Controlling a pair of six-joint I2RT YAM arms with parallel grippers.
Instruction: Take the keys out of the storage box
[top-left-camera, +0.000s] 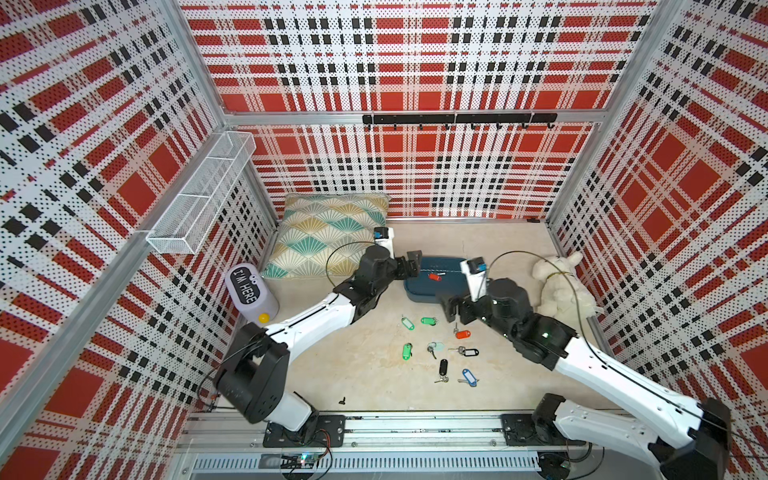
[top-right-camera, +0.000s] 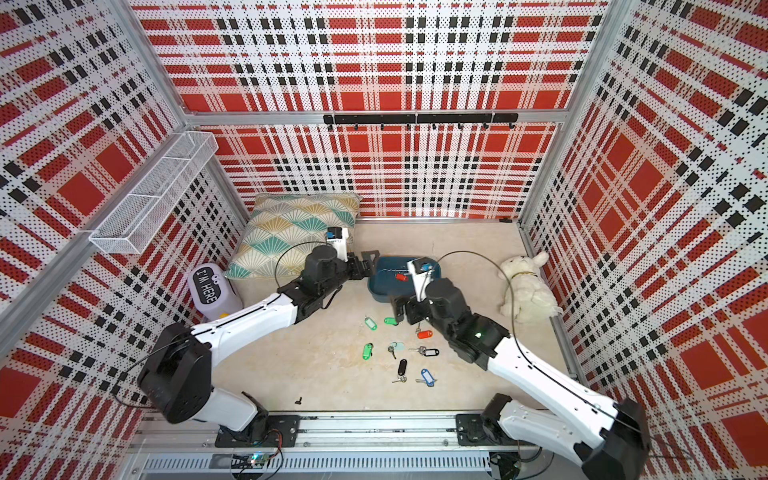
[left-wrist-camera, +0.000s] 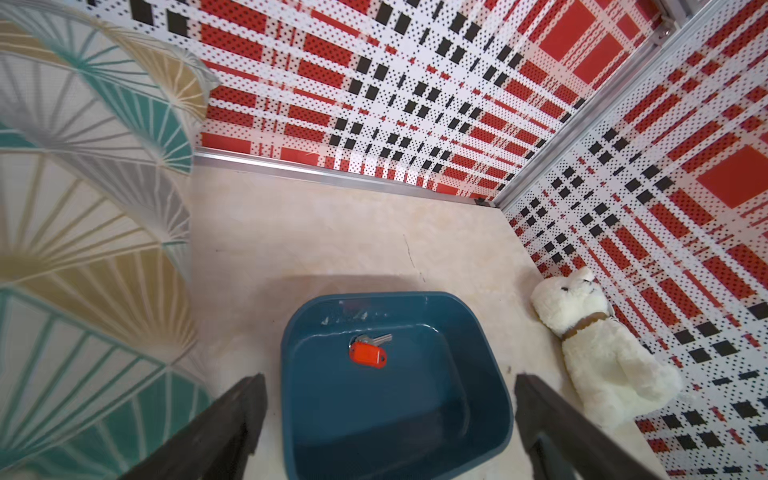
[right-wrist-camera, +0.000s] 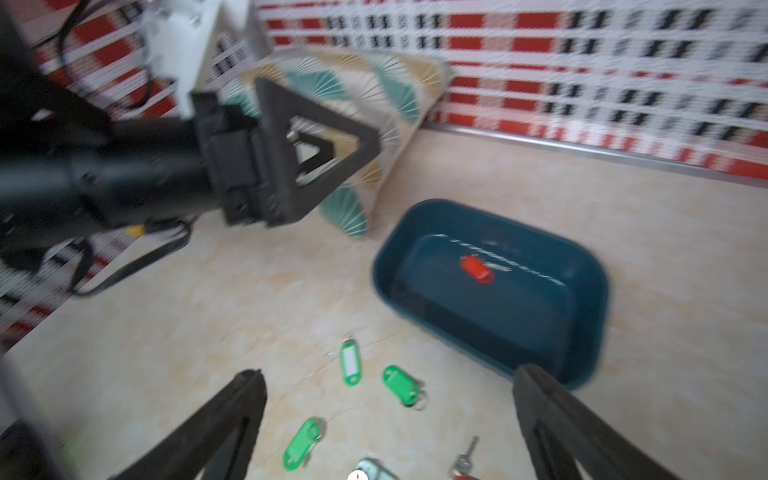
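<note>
The dark blue storage box (left-wrist-camera: 384, 436) stands at the back middle of the table. Inside it, near its far wall, lies one key with a red tag (left-wrist-camera: 368, 354). My left gripper is open at the box's left side, nothing between its fingers. Also open and empty, my right gripper hangs over the table at the box's front right. In front of the box several tagged keys are spread out, among them a green tag (right-wrist-camera: 401, 385), a red tag (top-left-camera: 462, 334), a black tag (top-left-camera: 443, 366) and a blue tag (top-left-camera: 469, 377).
A patterned pillow (top-left-camera: 328, 232) leans at the back left, close to my left arm. A white plush toy (top-right-camera: 529, 288) sits on the right, and a lilac container (top-left-camera: 254, 294) on the left. Free table lies behind the box and at the front left.
</note>
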